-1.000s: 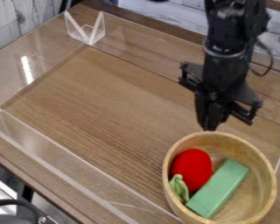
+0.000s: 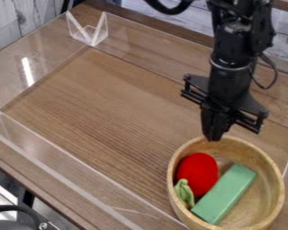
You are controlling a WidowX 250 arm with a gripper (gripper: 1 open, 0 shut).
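Observation:
My black gripper (image 2: 215,135) hangs just above and behind a round tan bowl (image 2: 266,179), shut, with nothing seen between its fingers. In the bowl lie a red rounded object (image 2: 197,172), a green oblong block (image 2: 229,192) and a light-green leafy item (image 2: 184,198) at the left rim.
A wide wooden table (image 2: 80,108) is mostly clear to the left. A small clear, V-shaped plastic piece (image 2: 91,30) stands at the back left. Dark cables or parts lie at the lower left edge.
The gripper has shifted a little over the last second, now slightly lower than a second ago. The bowl's contents look unchanged.

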